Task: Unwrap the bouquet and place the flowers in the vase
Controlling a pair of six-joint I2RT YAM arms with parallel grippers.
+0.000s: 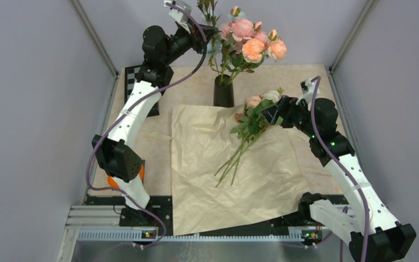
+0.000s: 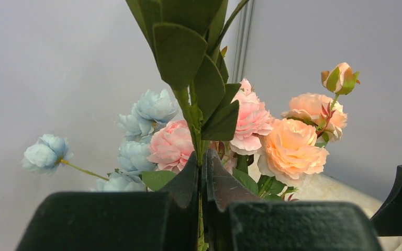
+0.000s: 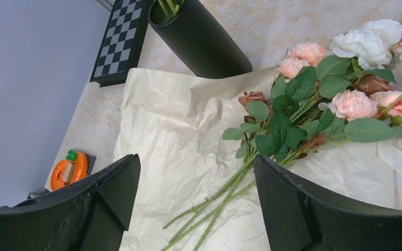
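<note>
A tall dark vase [image 1: 223, 93] at the back of the table holds pink and peach flowers [image 1: 252, 46]; pale blue blooms [image 2: 154, 107] show behind in the left wrist view. My left gripper [image 1: 216, 31] is beside this bouquet, above the vase, shut on a thin leafy green stem [image 2: 194, 123]. The stem's lower end runs down toward the vase mouth, and whether it is fully inside is hard to tell. My right gripper stands open and empty above a loose bunch of white and peach flowers [image 3: 303, 120] lying on the paper.
Crumpled cream paper [image 1: 207, 196] covers the middle of the table, reaching past its front edge. A checkered board [image 3: 118, 39] lies at the back left, and an orange object [image 3: 69, 168] sits near the left edge, partly behind the left arm.
</note>
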